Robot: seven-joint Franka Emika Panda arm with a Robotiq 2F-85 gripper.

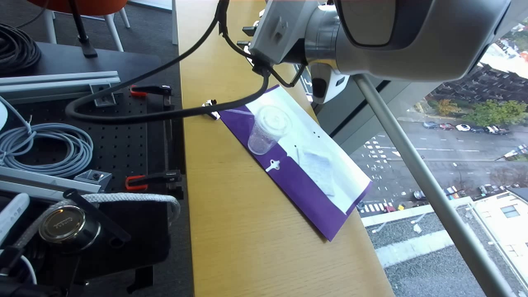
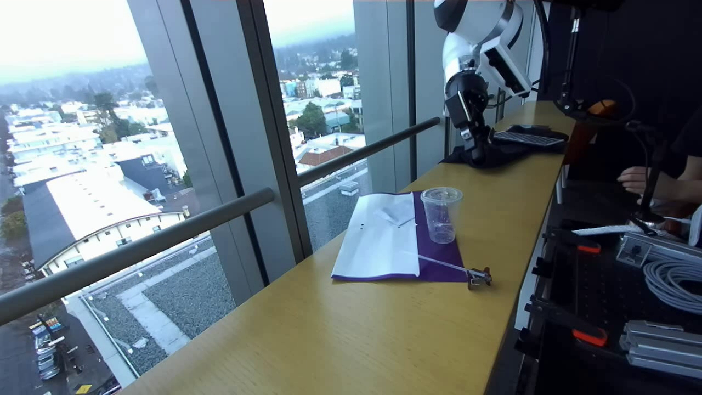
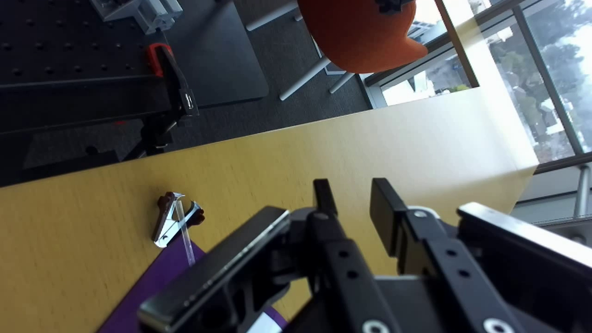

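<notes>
My gripper is open with bare air between its dark fingers. It hangs above the wooden table, and its tips also show at the top of exterior view 1 (image 1: 246, 37). A clear plastic cup with a lid (image 2: 442, 217) stands upright on a purple folder (image 2: 442, 266). White paper (image 2: 375, 237) covers much of the folder. At the folder's corner lies a staple remover (image 3: 176, 218) with dark red grips, apart from my fingers. A clear straw-like strip (image 3: 186, 236) runs from the staple remover across the purple.
A rail (image 1: 420, 168) runs along the windows. On the other side, a black cart (image 1: 123, 123) with clamps and cable coils borders the table. Far off, a white arm (image 2: 464, 59) reaches over black cloth (image 2: 513, 158) and a keyboard (image 2: 530, 138). Bare wood (image 2: 368, 336) surrounds the folder.
</notes>
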